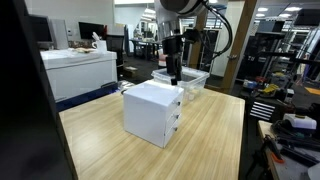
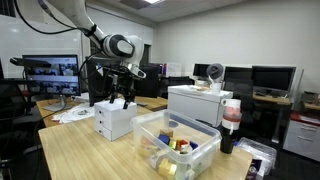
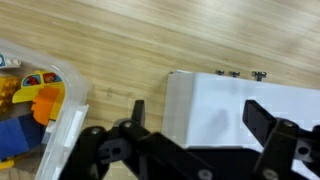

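Observation:
A small white drawer box (image 1: pixel 154 112) with dark knobs down its side stands on the wooden table. In the wrist view its white top (image 3: pixel 240 115) fills the lower right, with the knobs along its upper edge. My gripper is open above the box's edge, its black fingers (image 3: pixel 138 112) wide apart and nothing between them. From exterior view 1, the gripper (image 1: pixel 174 80) hangs just over the far part of the box; whether it touches is hard to tell.
A clear bin (image 2: pixel 190 137) with colourful toys stands beside the box. Stacked black and white cups (image 2: pixel 229 120) and a clear tray (image 2: pixel 262 153) lie beyond it. The table (image 1: pixel 105 145) is bare in front of the box.

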